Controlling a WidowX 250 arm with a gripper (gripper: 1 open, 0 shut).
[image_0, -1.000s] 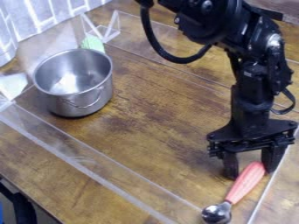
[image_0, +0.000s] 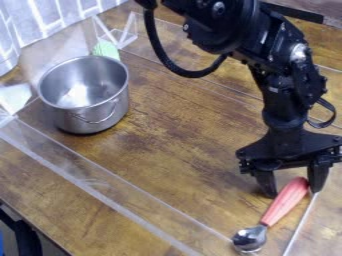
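My black gripper (image_0: 290, 184) hangs low at the right, its fingers pointing down and spread apart just above the red handle of a scoop (image_0: 286, 201). The scoop lies diagonally on the wooden table, its metal head (image_0: 250, 239) toward the front. The handle's upper end is at the right finger; whether it touches cannot be told. A steel pot (image_0: 83, 94) with a bail handle stands at the upper left.
Clear plastic strips run along the table (image_0: 154, 160) at the left, front and right. A green-handled item (image_0: 106, 49) and white pieces lie behind and beside the pot. The middle of the table is bare.
Since a second ago my gripper has risen slightly. The scoop has shifted a little, and more of its handle's upper part shows.
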